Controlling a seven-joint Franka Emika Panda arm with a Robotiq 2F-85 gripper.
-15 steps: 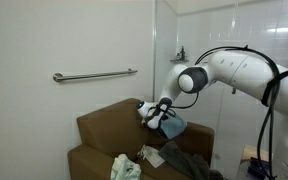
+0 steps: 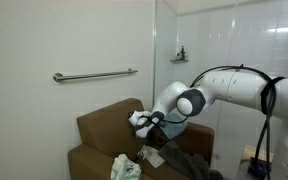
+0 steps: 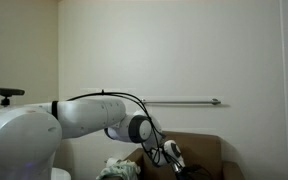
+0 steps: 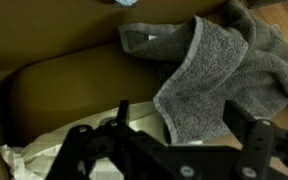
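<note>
My gripper is open over the seat of a brown sofa, its black fingers apart with nothing held between them. Below them in the wrist view lies a rumpled grey towel; a pale cloth is at the lower left, partly behind one finger. In exterior view 1 the gripper hangs in front of the backrest. A light blue cloth shows behind the arm. The dark grey towel drapes over the seat's front, and a white cloth hangs to its left.
The sofa's backrest rises behind the gripper, near a wall with a metal rail. Bare brown seat shows between the cloths. A small piece of blue cloth touches the wrist view's top edge.
In exterior view 1 my arm has come lower and nearer the front of the sofa, and now covers part of the blue cloth. The cloths appear to lie where they were.
</note>
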